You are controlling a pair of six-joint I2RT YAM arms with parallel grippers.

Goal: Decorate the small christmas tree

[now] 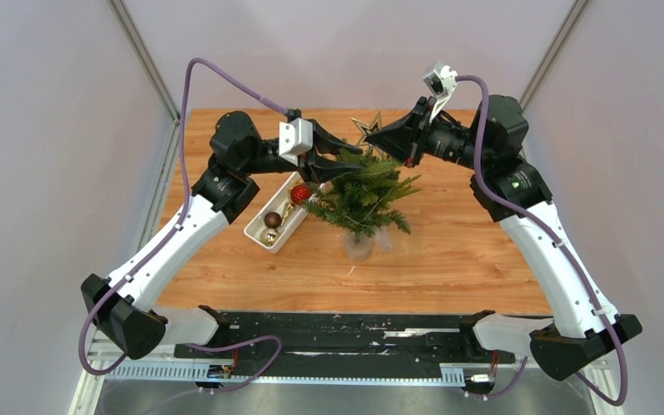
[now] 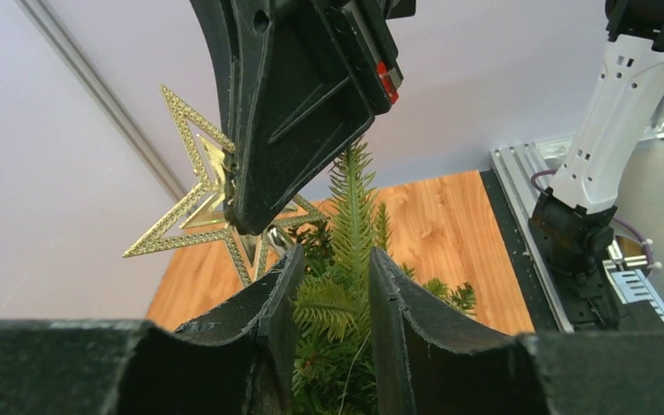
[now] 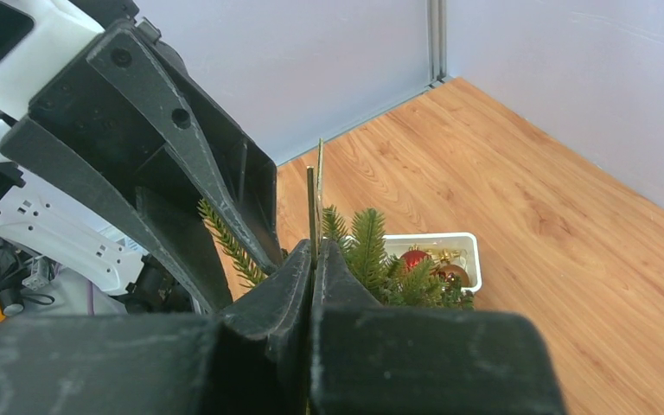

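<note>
The small green tree (image 1: 361,203) stands in a clear pot (image 1: 357,247) at the middle of the table. My left gripper (image 1: 360,158) is open at its top, and in the left wrist view the upright top sprig (image 2: 356,207) shows between the parted fingers. Behind that sprig, a gold openwork star (image 2: 180,241) is held by my right gripper, which is shut on it. The star (image 3: 314,194) appears edge-on in the right wrist view, rising from the pinched fingertips. It is beside the treetop; its lower part is hidden there.
A white tray (image 1: 258,242) left of the tree holds a red ball (image 1: 301,194), a brown ball (image 1: 272,220) and a gold ball (image 1: 268,236). Both grippers are close together over the tree. The table's right side is clear.
</note>
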